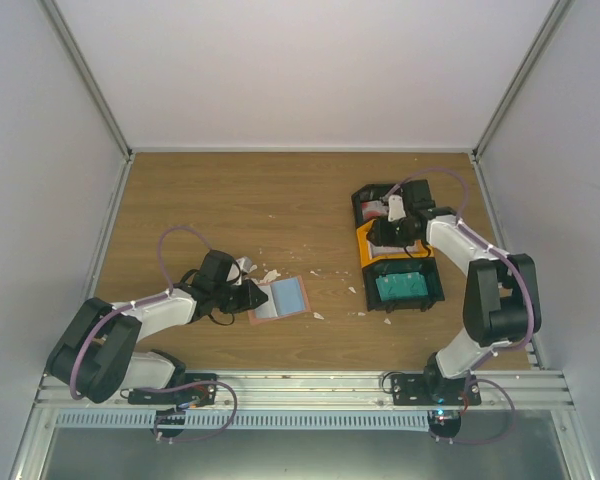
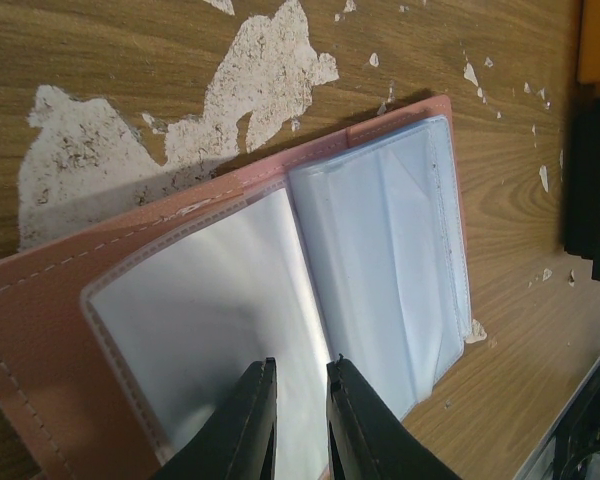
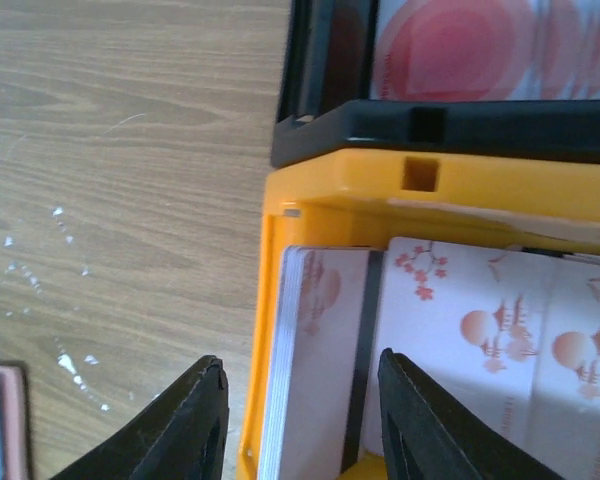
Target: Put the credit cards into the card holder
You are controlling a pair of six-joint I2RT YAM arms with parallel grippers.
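Observation:
The card holder (image 1: 291, 297), brown with clear sleeves, lies open on the table at front left. In the left wrist view its bluish sleeve (image 2: 385, 250) sits right of a whitish sleeve (image 2: 220, 320). My left gripper is over the whitish sleeve, part open, nothing between its fingertips. Pale cards with a reddish print (image 3: 460, 330) lie in the yellow bin (image 3: 370, 190); a small stack of cards leans at the bin's left wall. Over that leaning stack hangs my right gripper, its fingers spread apart and empty.
A black bin (image 1: 363, 200) with reddish cards stands behind the yellow one. In front is another black bin (image 1: 438, 284) holding green cards (image 1: 402, 286). Pale worn patches (image 2: 270, 75) mark the table. Open table lies between holder and bins.

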